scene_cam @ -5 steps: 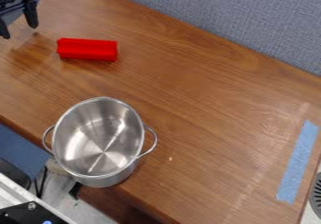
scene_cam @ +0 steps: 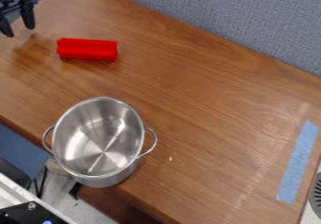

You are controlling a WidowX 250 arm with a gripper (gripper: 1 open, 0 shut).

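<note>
My black gripper [scene_cam: 18, 25] is at the top-left edge of the camera view, open above the wooden table, with nothing seen between its fingers. To its right and a little lower lies a red rectangular block. A steel pot [scene_cam: 100, 141] with two side handles sits near the table's lower-left edge, empty.
The wooden table [scene_cam: 213, 97] is bare through the middle and right. A strip of blue tape [scene_cam: 298, 162] lies along the right edge. A grey padded surface [scene_cam: 238, 12] borders the back. Cables and equipment show at the lower left.
</note>
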